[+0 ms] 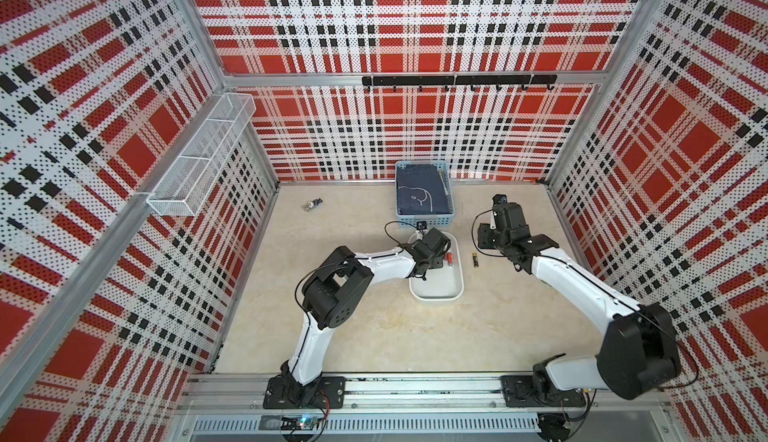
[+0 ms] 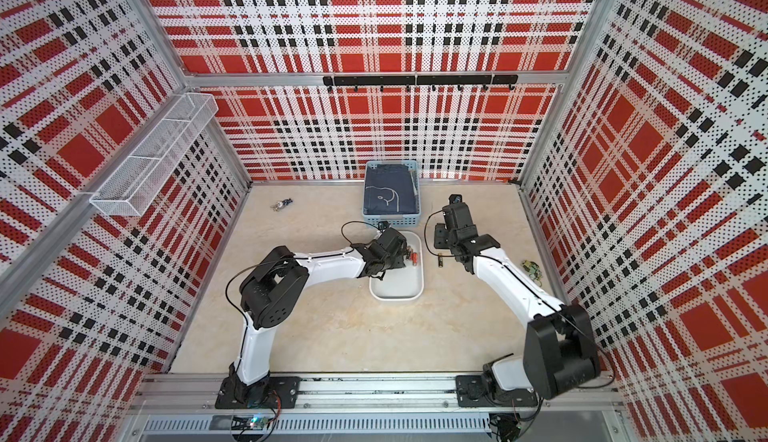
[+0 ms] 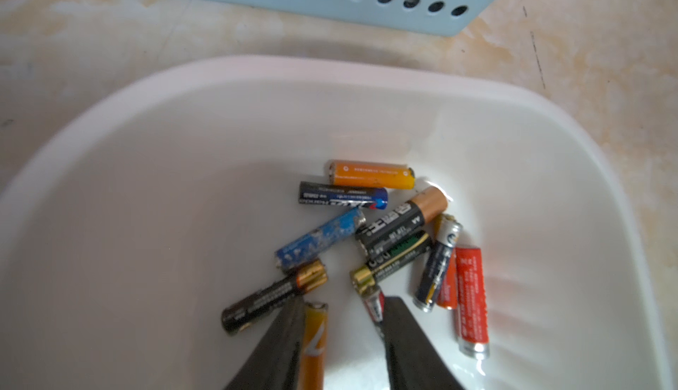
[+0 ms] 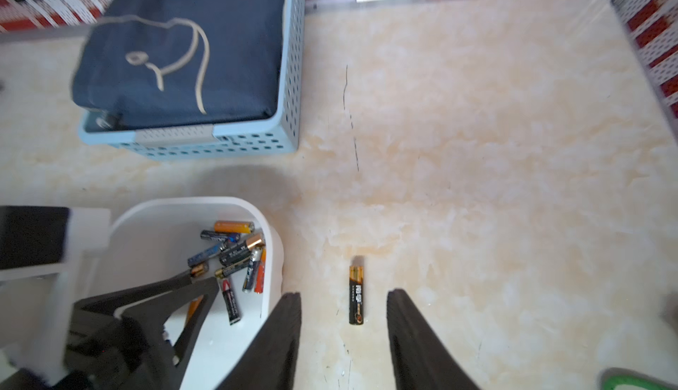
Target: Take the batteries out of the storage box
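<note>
Several loose batteries, among them a red one (image 3: 471, 301) and an orange one (image 3: 372, 175), lie in the white storage box (image 3: 614, 199). My left gripper is over the box with its fingers apart; an orange battery (image 3: 313, 347) and a slim red-and-black one (image 3: 374, 305) show between and beyond the fingertips. No firm contact with either can be made out. One black-and-gold battery (image 4: 356, 295) lies on the table right of the box. My right gripper stands open above the table near that battery, holding nothing.
Behind the box stands a light blue basket (image 4: 289, 79) holding dark cloth (image 4: 183, 44). A small object (image 1: 313, 203) lies far left. Bare table (image 4: 480, 143) stretches to the right, with a green-edged thing (image 4: 628, 379) at its near side.
</note>
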